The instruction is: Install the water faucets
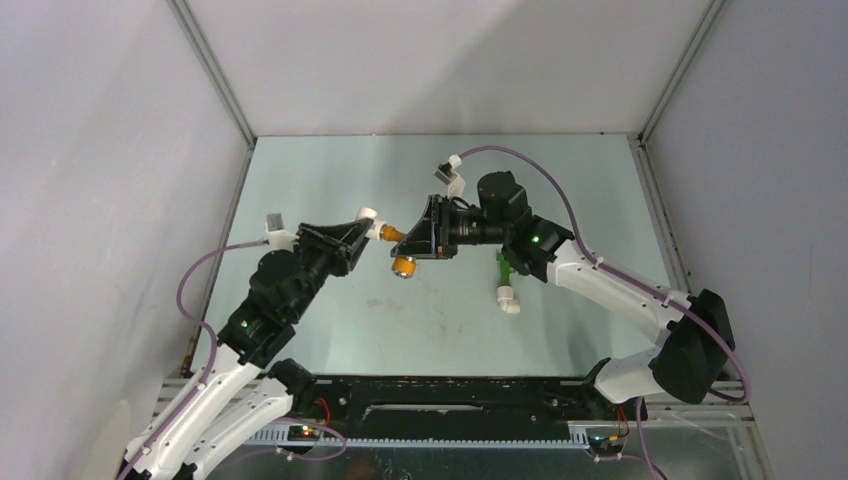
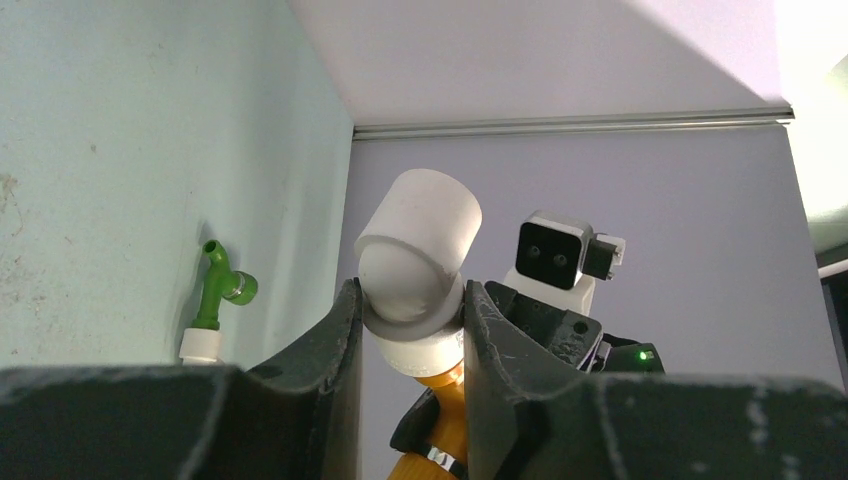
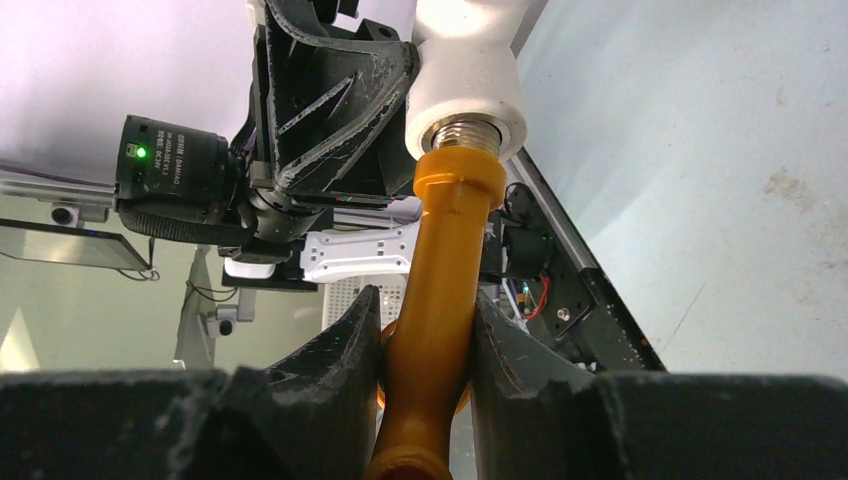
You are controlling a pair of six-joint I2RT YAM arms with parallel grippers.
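Observation:
A white elbow fitting [image 1: 371, 222] [image 2: 415, 260] [image 3: 463, 85] is held in my left gripper [image 1: 358, 232], its fingers either side of it. My right gripper [image 1: 418, 242] is shut on an orange faucet [image 3: 430, 300], whose threaded end meets the fitting's opening; some silver thread shows between the orange collar and the white rim. A green faucet [image 2: 214, 285] with a white fitting [image 1: 507, 300] on its end lies on the board under the right arm.
The pale work board [image 1: 330, 170] is mostly clear, bounded by walls at left, back and right, with a black rail along the front edge.

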